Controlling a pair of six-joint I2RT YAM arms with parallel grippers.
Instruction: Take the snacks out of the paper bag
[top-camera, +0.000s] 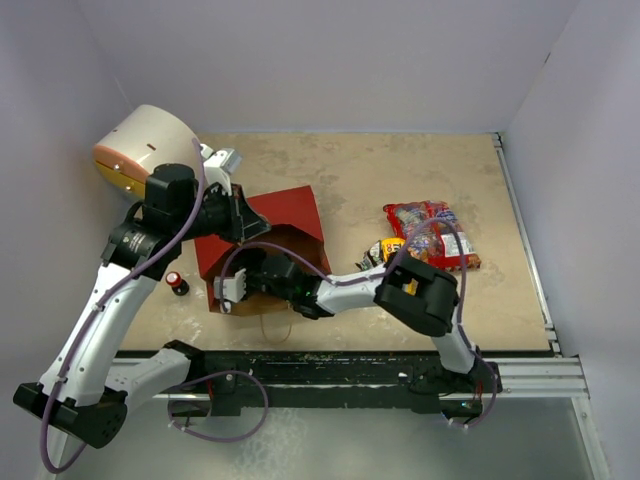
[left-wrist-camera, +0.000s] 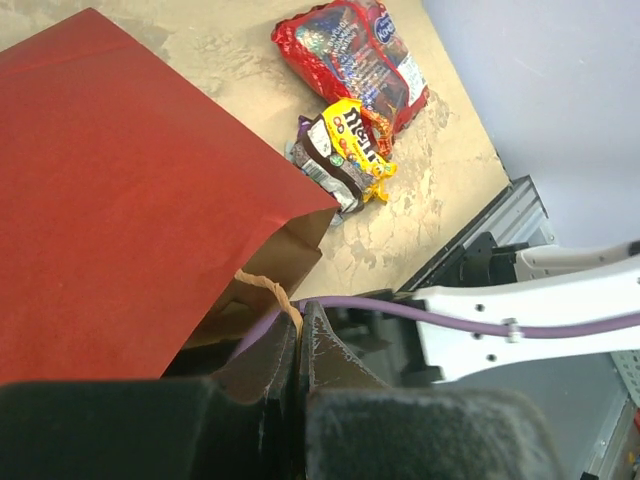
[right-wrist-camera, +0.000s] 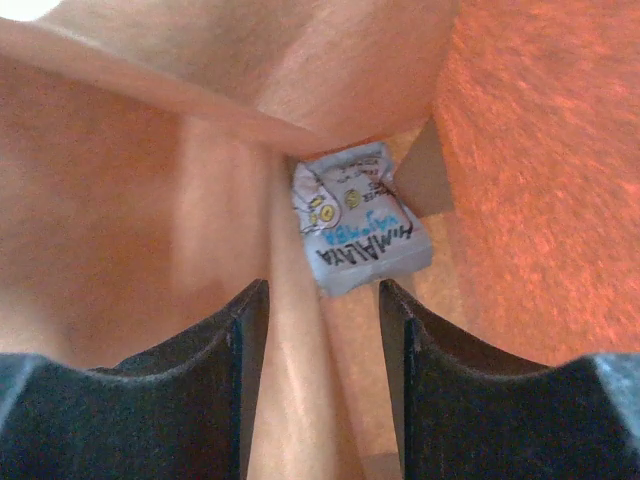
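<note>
The red paper bag (top-camera: 300, 208) lies on its side, its mouth facing the front. My left gripper is shut on the bag's twisted paper handle (left-wrist-camera: 268, 284) above the mouth. Inside the bag, my right gripper stands open, with nothing between its fingers. Ahead of its tips, a silvery-grey snack packet (right-wrist-camera: 358, 225) with blue lettering lies deep in the bag. Out on the table to the right are a large red snack bag (top-camera: 435, 235) and a yellow and brown M&M's packet (left-wrist-camera: 345, 152), touching each other.
A small dark bottle with a red cap (top-camera: 177, 283) stands left of the bag. At the back left is a white and orange rounded object (top-camera: 145, 150). The table behind the bag is clear.
</note>
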